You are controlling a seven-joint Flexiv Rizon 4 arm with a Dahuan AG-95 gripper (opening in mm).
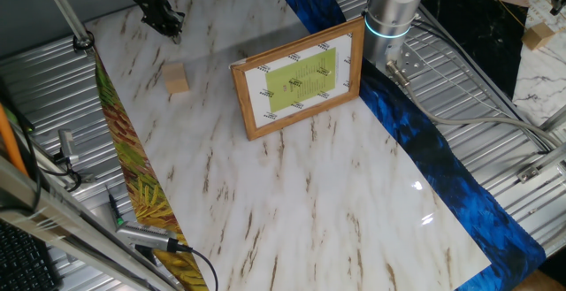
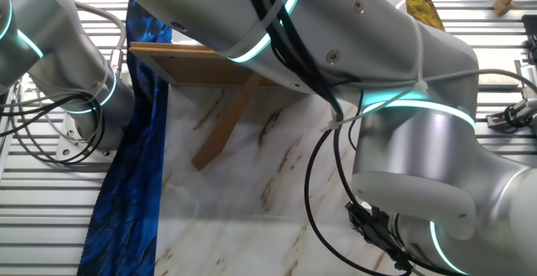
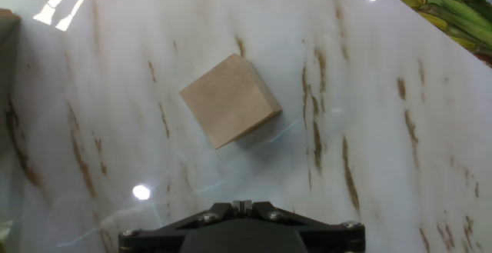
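A plain wooden cube (image 1: pixel 176 78) rests on the white marbled tabletop, toward its far left in exterior view 1. The wrist view has the same cube (image 3: pixel 231 101) near the middle, turned at an angle, with clear surface around it. My gripper (image 1: pixel 176 40) hangs above the table, behind the cube and apart from it. Its fingertips meet at the bottom of the wrist view, so the gripper is shut with nothing visible between them. In exterior view 2 the arm hides the cube.
A wooden picture frame (image 1: pixel 258 123) stands upright right of the cube; its back leg (image 2: pixel 225 129) props it in exterior view 2. Blue cloth (image 1: pixel 416 132) and leaf-patterned cloth (image 1: pixel 141 180) line the table's sides. The front half of the tabletop (image 1: pixel 292 211) is bare.
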